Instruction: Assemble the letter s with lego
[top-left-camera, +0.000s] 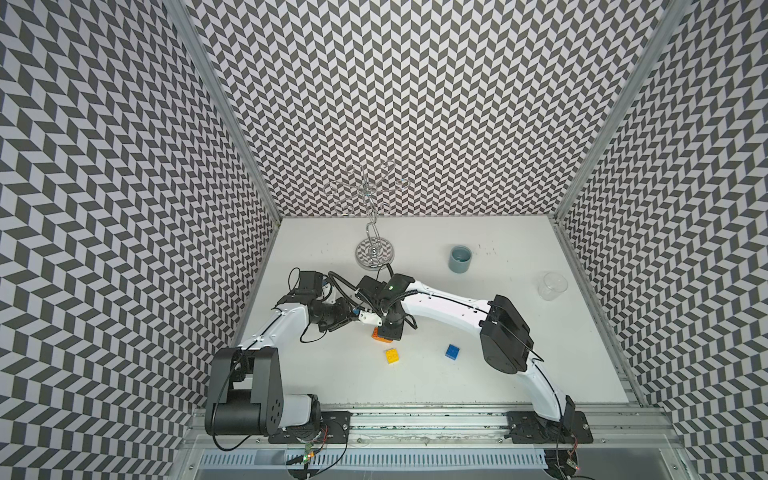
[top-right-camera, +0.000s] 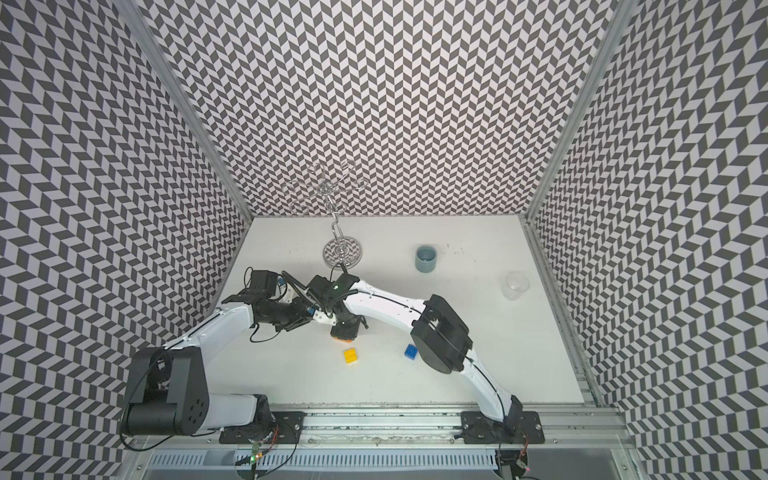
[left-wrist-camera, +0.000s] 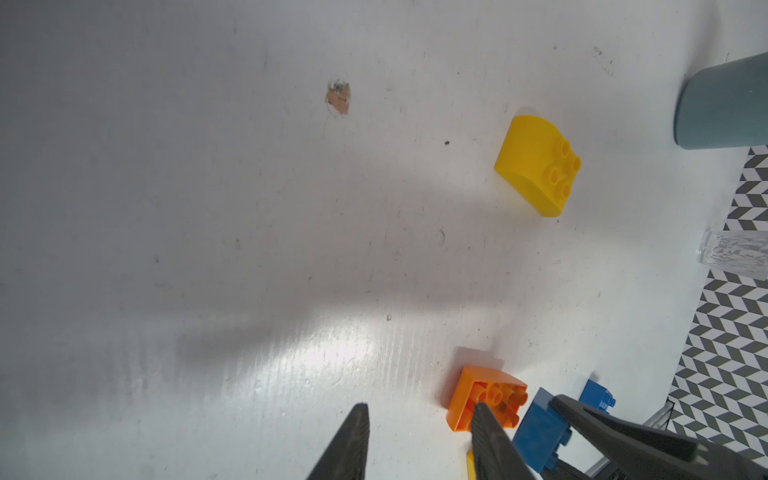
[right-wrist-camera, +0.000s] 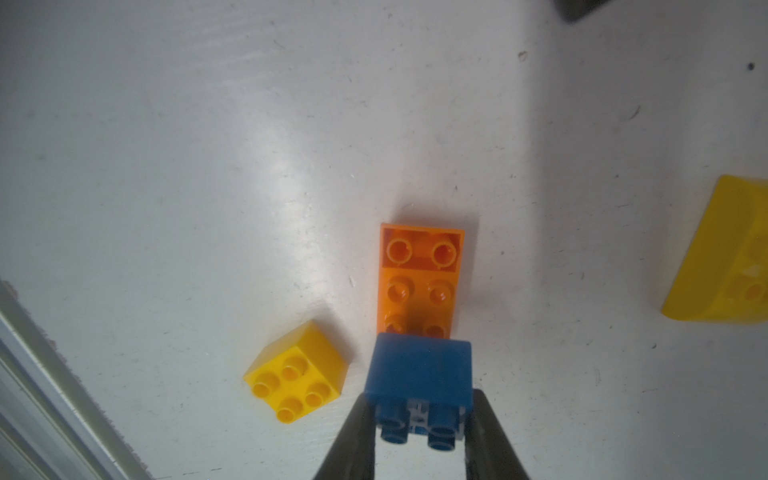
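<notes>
My right gripper is shut on a blue brick (right-wrist-camera: 420, 364), its studs facing back between the fingers. Below that brick lies an orange brick (right-wrist-camera: 420, 289) on the table, partly covered by it in the right wrist view. My left gripper is open, its fingers apart with only bare table between them; the held blue brick shows just right of them. A small yellow brick (top-left-camera: 392, 355) and another blue brick (top-left-camera: 453, 352) rest near the front. A larger curved yellow brick (left-wrist-camera: 537, 164) lies apart from the orange one.
Behind the arms stand a metal stand with a round base (top-left-camera: 374, 253), a teal cup (top-left-camera: 460, 258) and a clear glass (top-left-camera: 552, 285). Both wrists are very close together mid-table. The table's right front is mostly free.
</notes>
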